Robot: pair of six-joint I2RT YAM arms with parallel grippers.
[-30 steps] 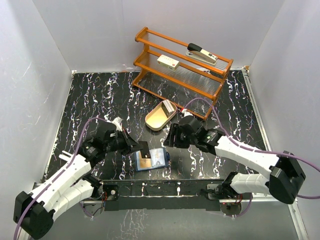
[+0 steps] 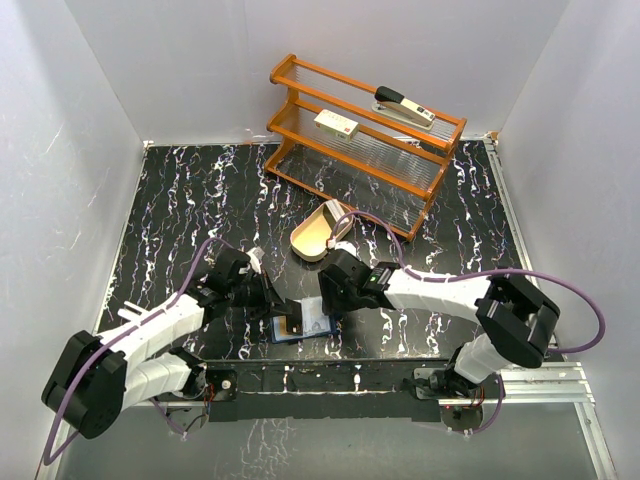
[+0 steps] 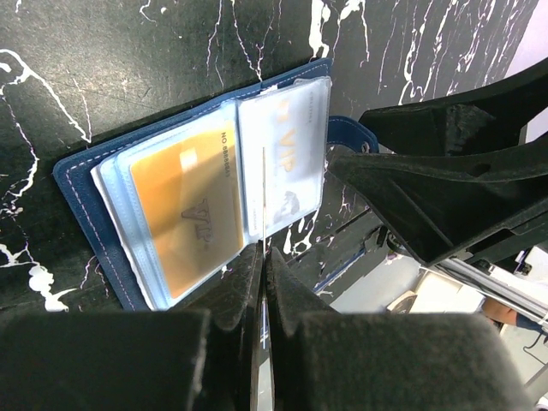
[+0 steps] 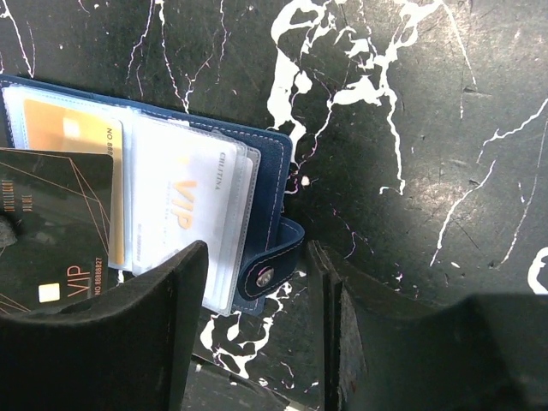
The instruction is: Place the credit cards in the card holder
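Observation:
The navy card holder (image 4: 265,180) lies open on the marble table, with orange-printed cards (image 3: 193,205) on one side and white VIP cards (image 4: 180,205) on the other. My left gripper is shut on a black card (image 4: 56,227), seen edge-on in the left wrist view and face-on in the right wrist view, above the holder's left half. My right gripper is low at the holder's right edge, part open, its fingers either side of the snap strap (image 4: 274,265), with no visible grip on it.
Behind the grippers are a beige tray (image 2: 310,235) with boxes and a wooden rack (image 2: 360,150) holding a stapler and a white box. The table's front edge is close below the holder. The back left is clear.
My right gripper has moved down and left from above and right of the holder to its right edge. My left gripper, with the black card, has shifted slightly forward toward the holder.

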